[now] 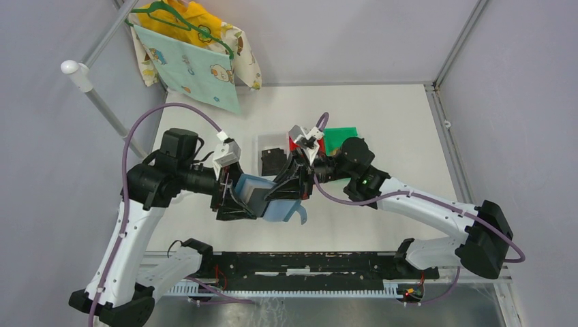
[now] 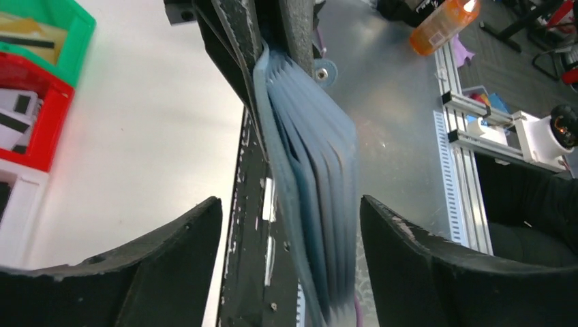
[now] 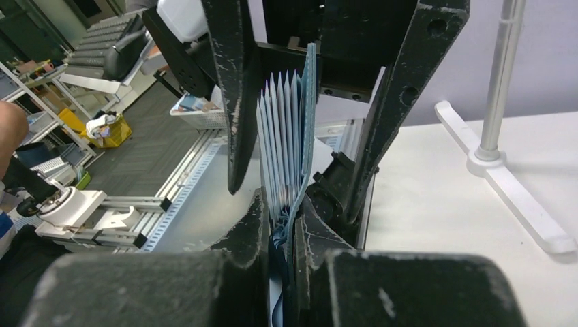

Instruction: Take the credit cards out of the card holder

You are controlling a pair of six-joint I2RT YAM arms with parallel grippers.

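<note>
The pale blue card holder [image 1: 253, 193] is held up above the front of the table between both arms, its many leaves fanned like an accordion. My right gripper is shut on one end of it, pinching the leaves together. Around the opposite end stands my left gripper, open, with a gap on either side of the leaves [image 2: 320, 136]. A strap with a round snap [image 2: 324, 72] sticks out near the right gripper. Whether cards sit in the pockets cannot be told from these views.
Behind the arms lie a green bin [image 1: 346, 133], a red bin [image 2: 58, 129] and a white bin [image 2: 26, 204]; a few black cards are in the white one. A clothes rack [image 1: 109, 112] stands at left. The table's right side is clear.
</note>
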